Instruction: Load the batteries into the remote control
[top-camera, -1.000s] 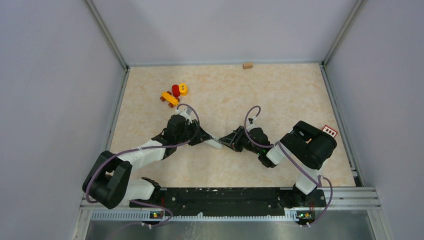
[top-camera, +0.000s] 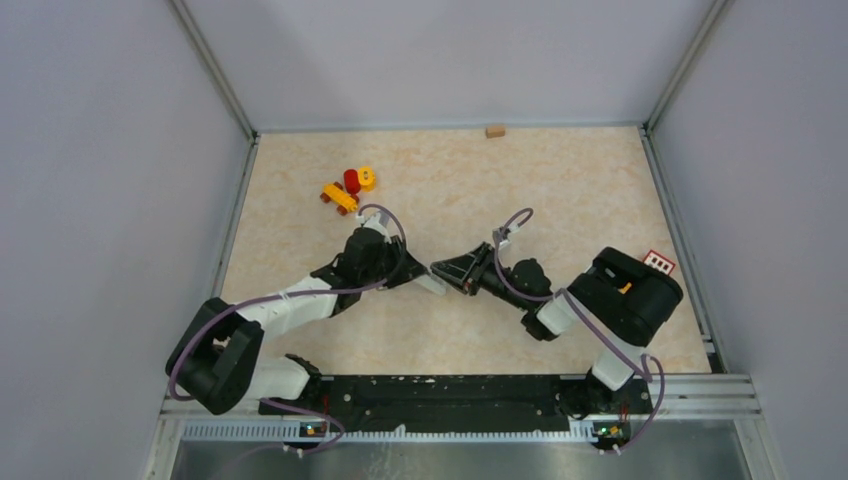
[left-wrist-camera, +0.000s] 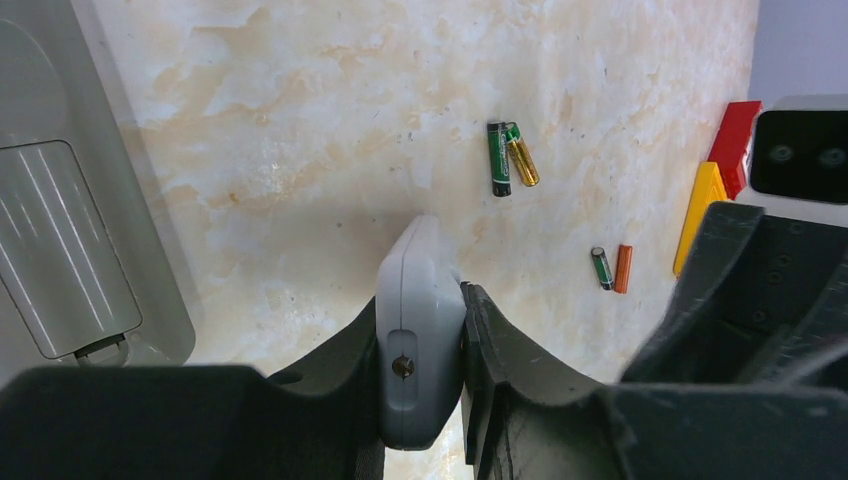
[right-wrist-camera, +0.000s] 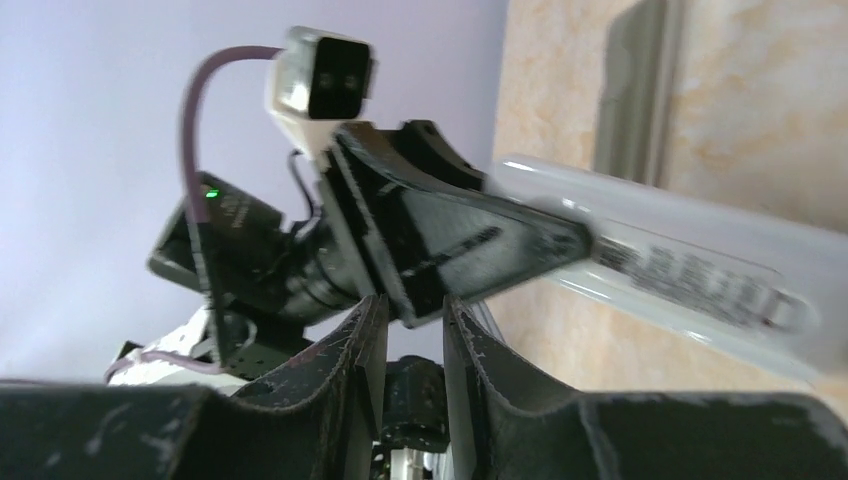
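Note:
A white remote is held upright in my left gripper, pale and lengthwise in the right wrist view (right-wrist-camera: 700, 260). My right gripper is shut at the remote's near side; whether anything sits between its fingertips is unclear. In the top view the two grippers meet around the remote (top-camera: 434, 284). Green and gold batteries (left-wrist-camera: 499, 158) lie side by side on the table, with a smaller green battery (left-wrist-camera: 602, 268) and an orange one (left-wrist-camera: 623, 268) farther right.
A grey case (left-wrist-camera: 70, 245) lies at the left of the left wrist view. Yellow and red toys (top-camera: 340, 196) sit at the back left, a small wooden block (top-camera: 495, 131) at the back edge. The back middle of the table (top-camera: 510, 180) is clear.
My right gripper and arm have shifted, its wrist turning and rising away from the remote's end. The left gripper has moved very little.

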